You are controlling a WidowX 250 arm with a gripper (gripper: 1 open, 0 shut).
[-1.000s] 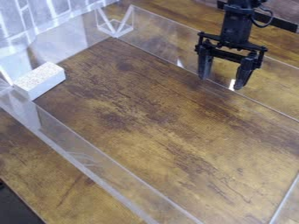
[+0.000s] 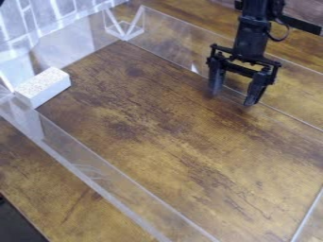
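Observation:
My black gripper [image 2: 236,87] hangs at the upper right, inside the clear-walled enclosure near its back wall. Its two fingers stand apart, open, with nothing visible between them. A white speckled block [image 2: 43,87] lies at the left, beside the left clear wall, well away from the gripper.
Low transparent walls [image 2: 108,175] border a dark, worn wooden surface [image 2: 164,151], whose middle and front are clear. A white tiled surface [image 2: 51,24] lies beyond the wall at the upper left.
My gripper has shifted very slightly over the last second. The white block has not moved.

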